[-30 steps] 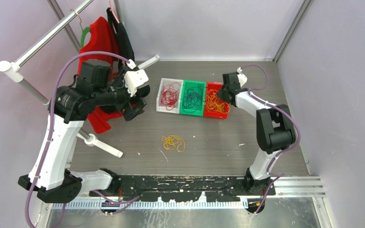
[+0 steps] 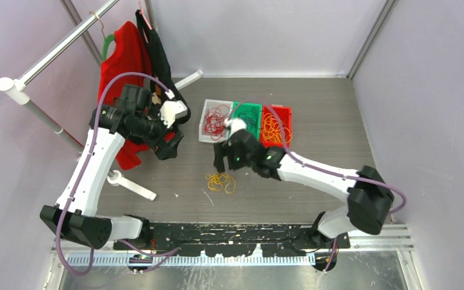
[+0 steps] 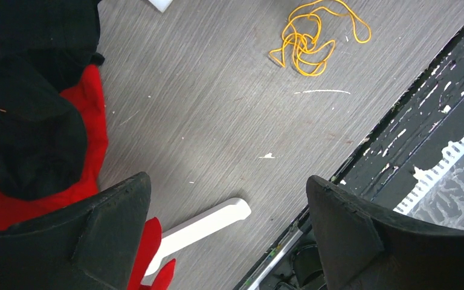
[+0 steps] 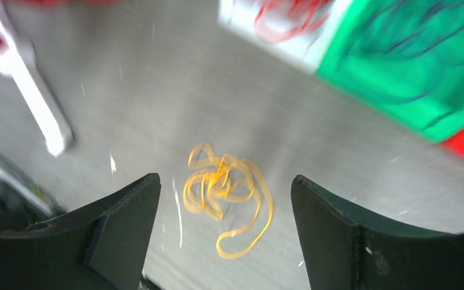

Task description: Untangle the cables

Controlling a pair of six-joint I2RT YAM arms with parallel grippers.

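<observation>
A loose tangle of yellow cable (image 2: 220, 182) lies on the grey floor in front of the bins. My right gripper is open above it; the yellow cable (image 4: 220, 184) shows between the fingers in the right wrist view, lower down and untouched. To the left, near the hanging clothes, my left gripper (image 2: 170, 148) stands open and empty over bare floor. The left wrist view has the yellow cable (image 3: 305, 45) at its upper right. Red cables (image 2: 216, 122) lie in the white bin, dark ones in the green bin (image 2: 235, 140), and yellow-orange cables (image 2: 273, 128) in the red bin.
Red and black clothes (image 2: 124, 60) hang from a white rack (image 2: 48, 60) at the left. The rack's white foot (image 3: 208, 223) lies along the floor below the left gripper. Floor to the right of the bins is clear.
My right arm has swung from the red bin leftward and forward to the loose yellow cable. The left arm has shifted slightly. The cables and bins look unmoved.
</observation>
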